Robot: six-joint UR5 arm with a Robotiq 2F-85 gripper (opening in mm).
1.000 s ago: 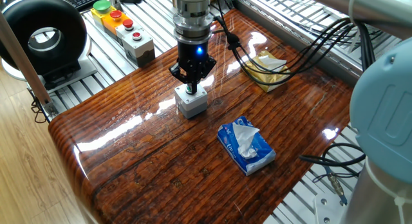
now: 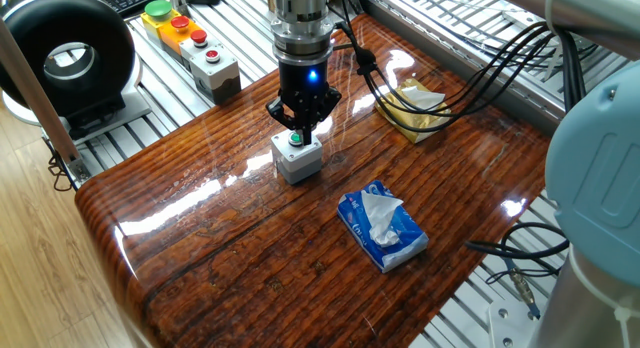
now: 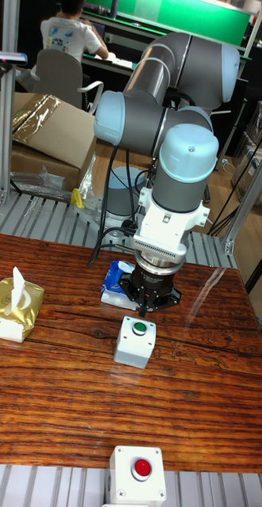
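Note:
A small grey-white box with a green push button (image 2: 296, 139) sits on the glossy brown wooden table (image 2: 210, 248). Its green button (image 3: 140, 327) faces up and is in plain sight in exterior view 3. My black gripper (image 2: 306, 140) points down at the box, its fingers together in one narrow tip. In exterior view 1 that tip overlaps the box top just right of the button. From exterior view 3 the gripper (image 3: 143, 309) appears just behind the button, on the arm's side. Whether the tip touches the box cannot be told. Nothing shows between the fingers.
A blue tissue pack (image 2: 382, 226) and a gold tissue pack (image 2: 414, 110) lie on the table. Beyond the table edge stand boxes with red buttons (image 2: 211, 70). Black cables (image 2: 480, 83) loop beside the arm. The table's left part is clear.
Over the last second my gripper has shifted slightly right in exterior view 1, uncovering more of the green button. The box has stayed put.

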